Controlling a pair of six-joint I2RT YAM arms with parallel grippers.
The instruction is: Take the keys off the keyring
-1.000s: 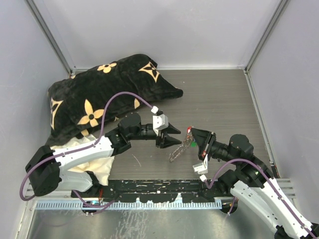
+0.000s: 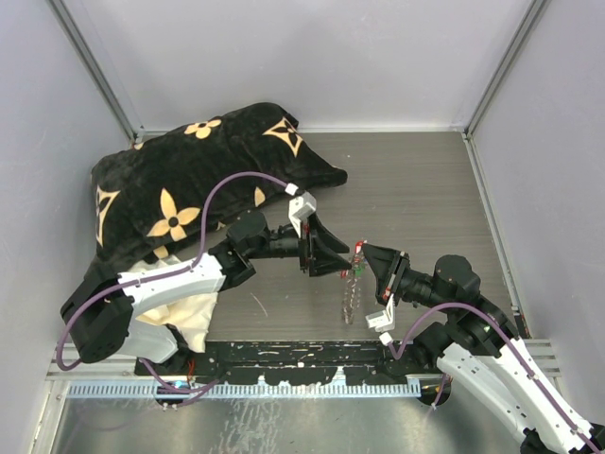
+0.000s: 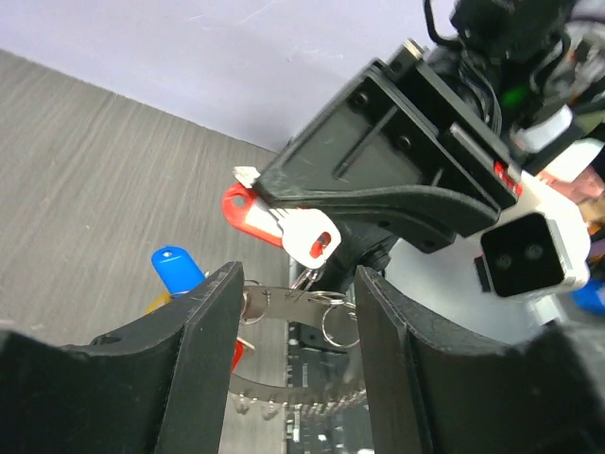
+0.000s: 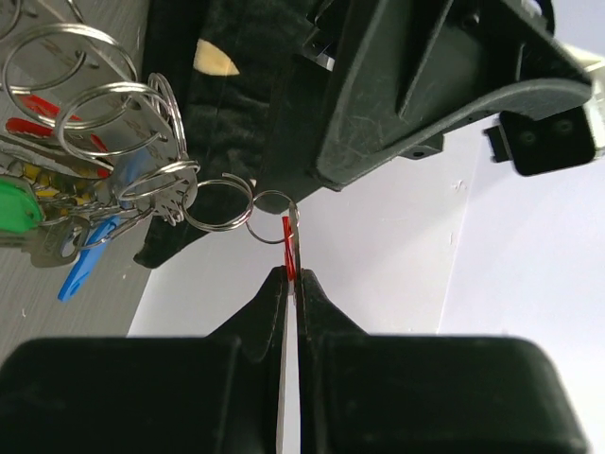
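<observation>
My right gripper (image 2: 364, 252) is shut on a red key with a small ring; in the left wrist view a white-headed key (image 3: 307, 233) shows at its tip. Below hangs the keyring bunch (image 2: 351, 295), a metal strip with several rings and keys with blue (image 3: 178, 271), green (image 4: 13, 207), red and yellow heads. My left gripper is open, its fingers close around the upper part of the bunch; whether they touch it I cannot tell.
A black patterned cushion (image 2: 212, 170) lies at the back left, with a cream cloth (image 2: 194, 312) below it. The grey table (image 2: 406, 180) is clear at the back right. Walls enclose the sides and back.
My left gripper has moved right, toward the bunch and the right gripper. The hanging bunch has swung to a more upright position. The right arm has stayed in place.
</observation>
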